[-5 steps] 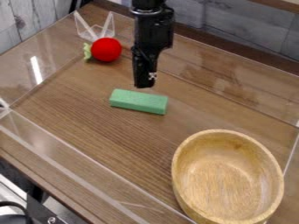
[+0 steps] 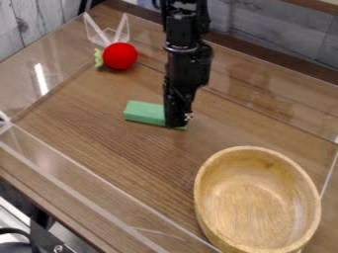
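Observation:
The black arm reaches down from the top centre to my gripper (image 2: 177,117), whose tips are low at the right end of a green block (image 2: 148,113) lying on the wooden table (image 2: 106,158). The gripper looks narrow; whether anything is between its fingers is hidden.
A red ball (image 2: 119,56) with green and pale pieces by it sits at the upper left. A large tan bowl (image 2: 258,198) fills the lower right. The table's left and lower-left areas are clear.
My gripper has come down from above and behind the green block to its right end. The block looks unmoved.

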